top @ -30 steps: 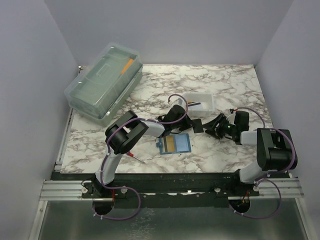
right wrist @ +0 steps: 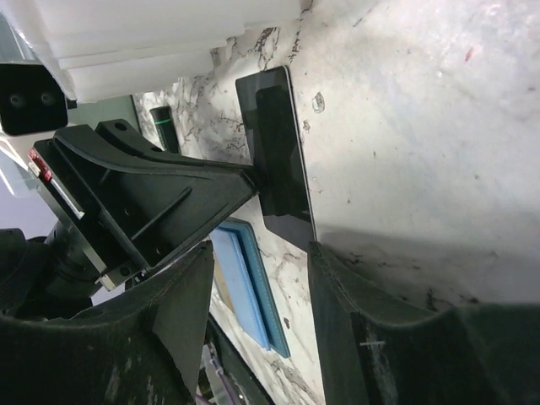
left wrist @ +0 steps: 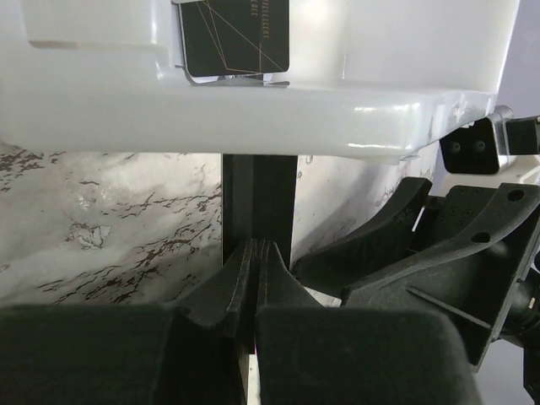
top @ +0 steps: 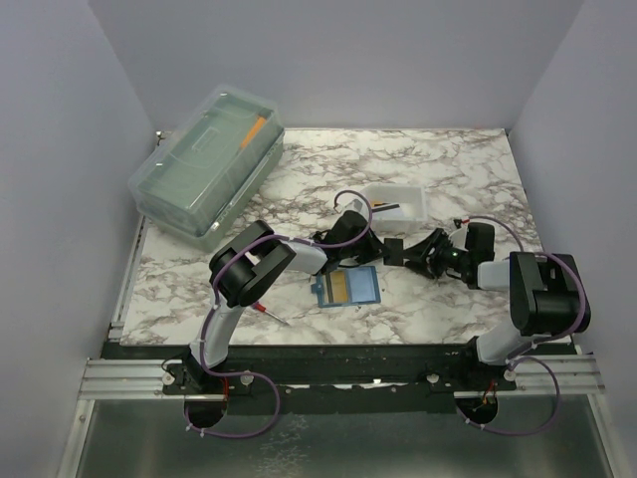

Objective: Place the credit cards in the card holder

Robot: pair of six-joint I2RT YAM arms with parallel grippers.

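A black card (top: 394, 251) is between the two grippers, just in front of the white tray. My left gripper (top: 379, 256) is shut, its tips against the card's left side; whether they pinch it cannot be seen. In the left wrist view, the dark card (left wrist: 260, 198) runs up from those tips toward the tray. My right gripper is part open, one fingertip close to the near end of the card (right wrist: 283, 156). The blue card holder (top: 364, 285) lies spread on the table, a tan card-like piece (top: 335, 289) at its left.
Inside the white tray (top: 423, 204) lie more cards, including a black one (left wrist: 236, 38). A large clear-lidded green box (top: 207, 164) occupies the back left. A red pen-like item (top: 267, 313) lies front left. Table at front right is clear.
My right gripper has shifted very slightly left, toward the card. The left arm, the holder and the tray look unmoved.
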